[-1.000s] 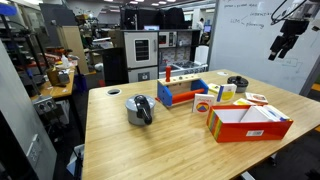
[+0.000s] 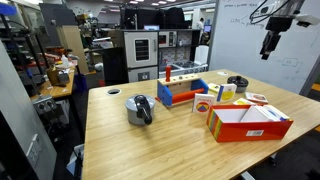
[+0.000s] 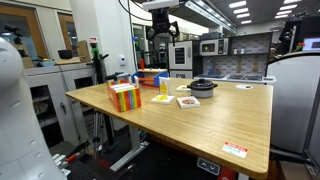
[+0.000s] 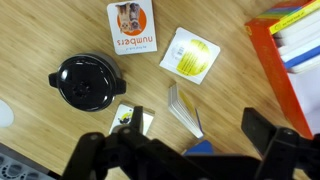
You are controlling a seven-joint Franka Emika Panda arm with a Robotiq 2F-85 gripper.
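My gripper hangs high over the table, its two fingers wide apart and nothing held between them. Below it in the wrist view stands a small white booklet [image 4: 184, 110], seen edge-on. A white card with a yellow print [image 4: 190, 55] and a "numbers" card [image 4: 131, 25] lie beyond it. To the left sits a lidded black pot [image 4: 87, 82]. The red box [image 2: 247, 125], with thin books or cards inside, stands at the table's near right edge in exterior view 1. My gripper's fingers hide part of the lower wrist view.
A silver pot [image 2: 139, 109] stands on the left half of the wooden table [image 2: 120, 150]. Farther back is a blue rack [image 2: 183, 90] with a red upright piece. The front left of the table is bare.
In exterior view 1 the arm and gripper have shifted left, staying high above the table. The objects on the table have not visibly moved.
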